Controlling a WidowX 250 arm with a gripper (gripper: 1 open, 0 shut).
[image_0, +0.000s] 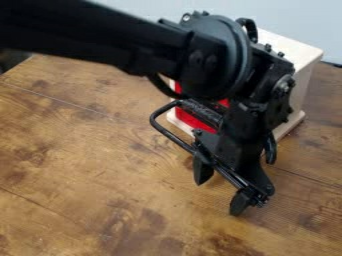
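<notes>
The black arm reaches in from the top left, with its gripper (219, 189) pointing down, low over the wooden table in front of a pale wooden box. The gripper is open, and nothing shows between its fingers. The box (301, 62) has a red part (187, 118) on the side facing the view, largely hidden behind the arm and wrist.
The wooden table (80, 180) is bare to the left and in the foreground. A pale wall lies beyond the table's back edge at the top. The box stands at the back right, close behind the arm.
</notes>
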